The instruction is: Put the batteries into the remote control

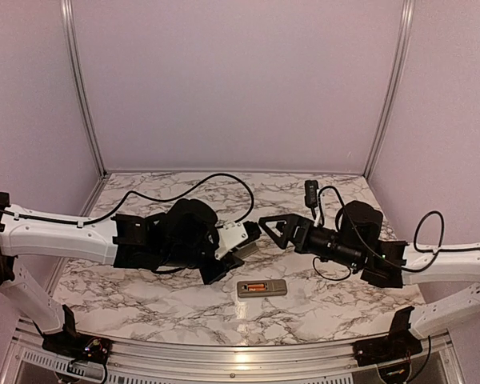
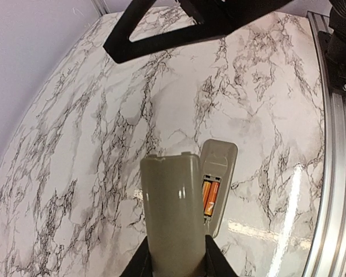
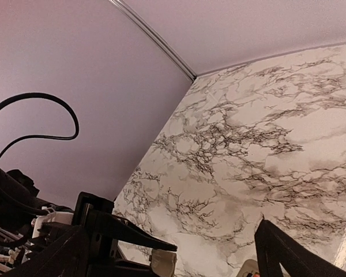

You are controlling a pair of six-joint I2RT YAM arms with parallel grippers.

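The grey remote [image 1: 262,292] lies on the marble table, its compartment showing orange batteries [image 2: 212,199]; in the left wrist view it is partly behind the grey battery cover [image 2: 173,208]. My left gripper [image 1: 244,256] is shut on that cover, holding it raised above and behind the remote in the top view. My right gripper [image 1: 272,224] stands open just right of my left one, nothing between its fingers. In the right wrist view the cover [image 3: 163,262] shows at the tip of the left gripper, and only a corner of the remote [image 3: 248,270] shows.
The marble table [image 1: 144,304] is otherwise clear. Walls bound it at back and sides, and a metal rail [image 1: 240,356] runs along the front edge. Cables loop over both arms.
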